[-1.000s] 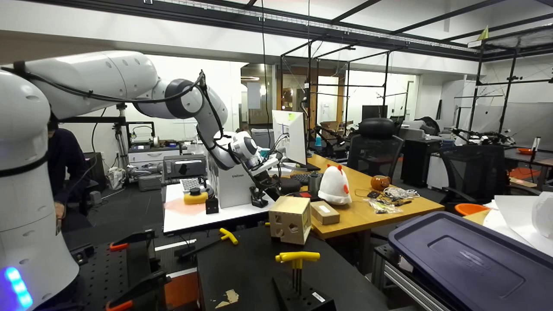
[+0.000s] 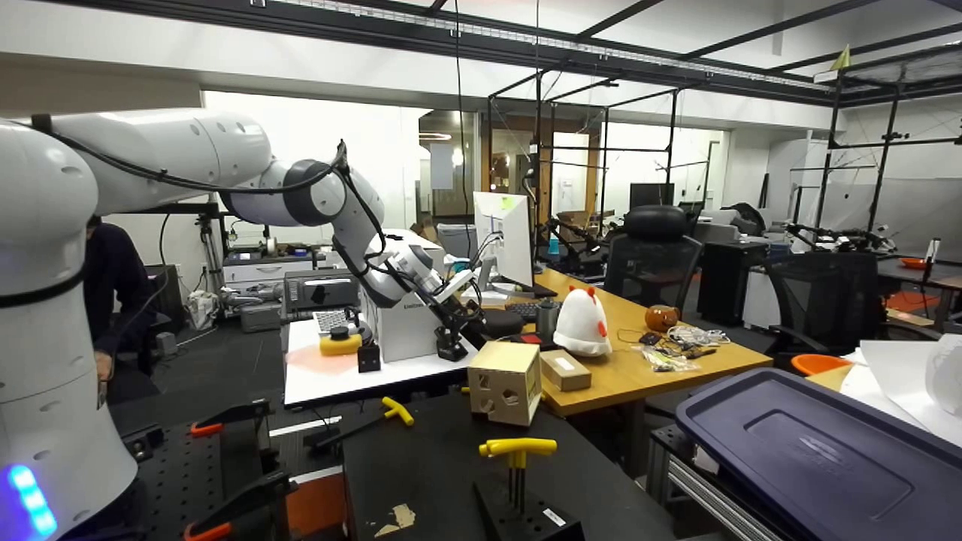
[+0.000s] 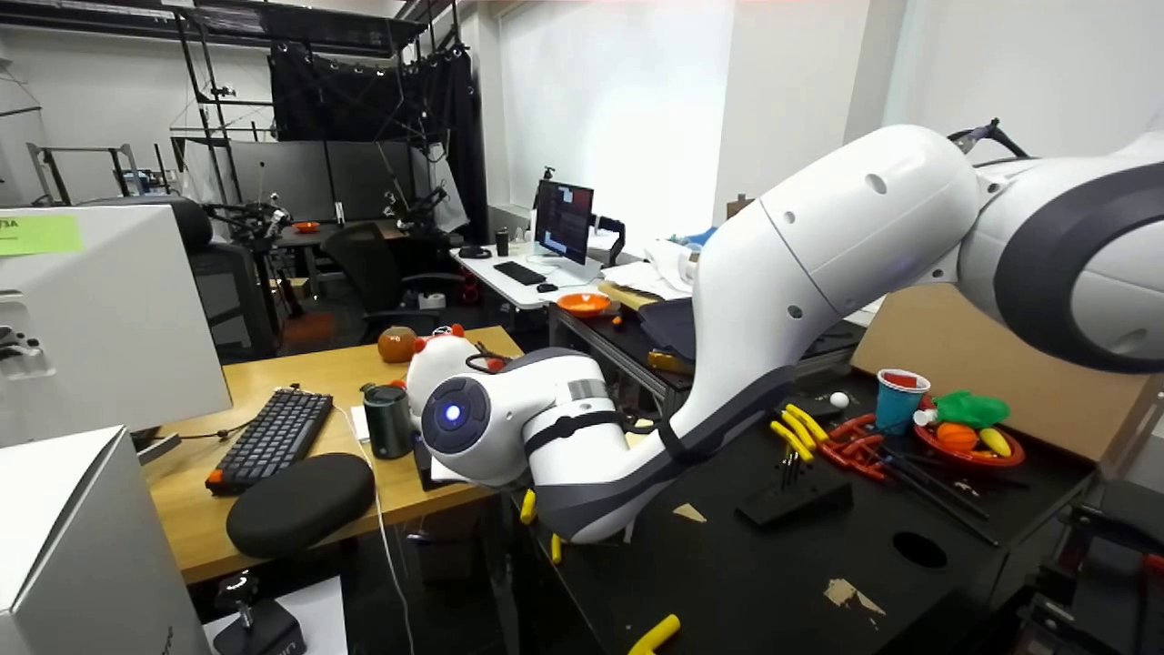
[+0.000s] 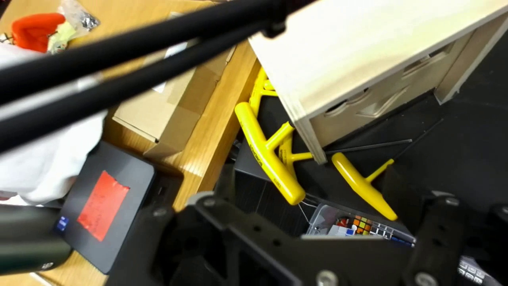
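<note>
A light wooden box (image 2: 505,382) with shaped cut-outs stands at the far edge of the black table; in the wrist view the wooden box (image 4: 381,47) fills the upper right. Yellow T-handled tools (image 4: 269,155) lie beside and partly behind its near corner, and another yellow T-handle (image 4: 364,186) lies to their right. My gripper is open over this table edge, with nothing held; its dark fingers are blurred. From the side, the gripper (image 2: 461,317) hangs left of the box and above it. In exterior view 2 the arm hides it.
On the wooden desk sit a small cardboard box (image 2: 565,370) and a white plush toy (image 2: 582,323). A tool stand (image 2: 518,505) with yellow handles is at the front of the black table. A red bowl (image 3: 998,457) and a blue cup (image 3: 898,404) stand farther along it.
The arm has come down and shifted slightly left in exterior view 1. The wooden box and the yellow tools have stayed where they were.
</note>
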